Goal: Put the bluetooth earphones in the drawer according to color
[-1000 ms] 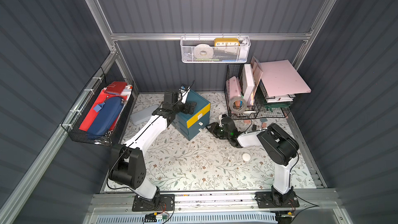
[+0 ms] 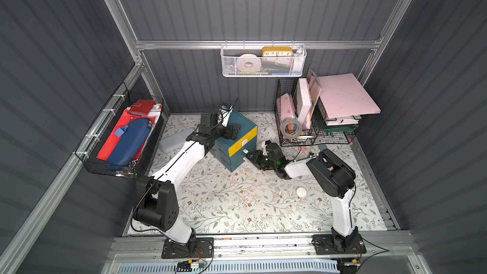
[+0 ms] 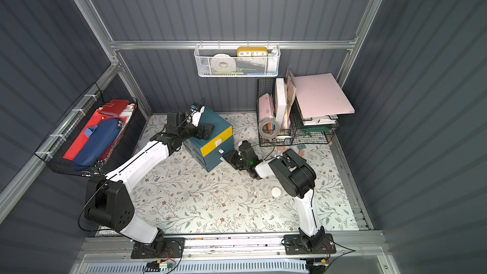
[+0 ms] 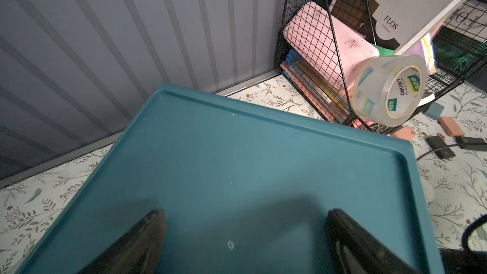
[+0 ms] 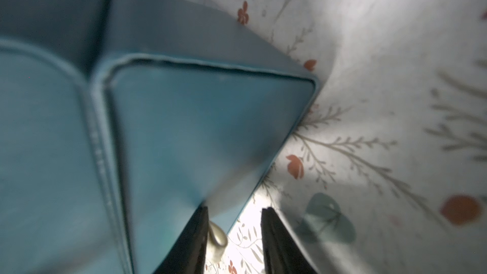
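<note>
A teal drawer cabinet [image 2: 241,154] with a yellow top drawer front [image 2: 242,141] stands left of centre, its drawers looking shut. Over its top panel [image 4: 243,172] is my left gripper, fingers wide apart and nothing between them. My right gripper is open at the lowest drawer's front. That drawer's pale knob [image 5: 217,241] lies just inside the left finger, partly hidden by it; contact cannot be judged. A small round white object [image 2: 301,191] rests on the table to the right, possibly an earphone case.
A black wire rack [image 2: 284,141] with a tape roll [image 2: 291,128] stands back right. Small blocks [image 4: 451,126] and a black corded item [image 4: 439,147] lie before it. A grey flat object [image 2: 175,140] is left of the cabinet. The front table is clear.
My right gripper has moved left, up to the cabinet's lower drawer front, with its arm swinging along. The left arm and cabinet have stayed still.
</note>
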